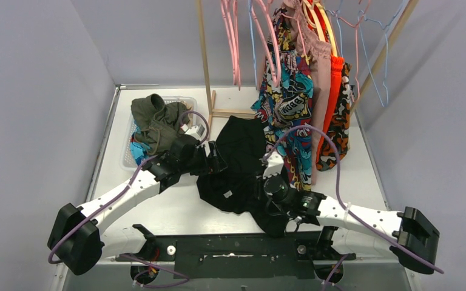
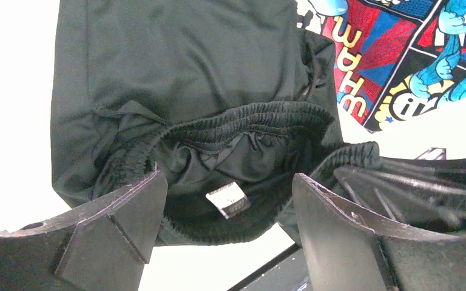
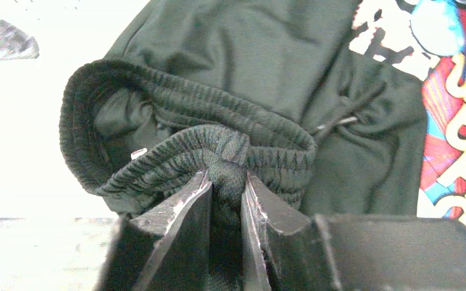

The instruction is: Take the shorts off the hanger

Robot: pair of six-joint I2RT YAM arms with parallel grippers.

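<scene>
Black shorts lie spread on the white table, off any hanger, with a pale label inside the waistband. My right gripper is shut on a fold of the elastic waistband, bunched between its fingers. Over the shorts' left side, my left gripper stands part open, its fingers apart with the waistband opening seen between and beyond them. Nothing is pinched there. Pink hangers hang empty from the rack above.
A clear basket with an olive garment stands at the back left. Patterned shorts, mauve ones and orange ones hang close by at the right. Bare table shows at the front left.
</scene>
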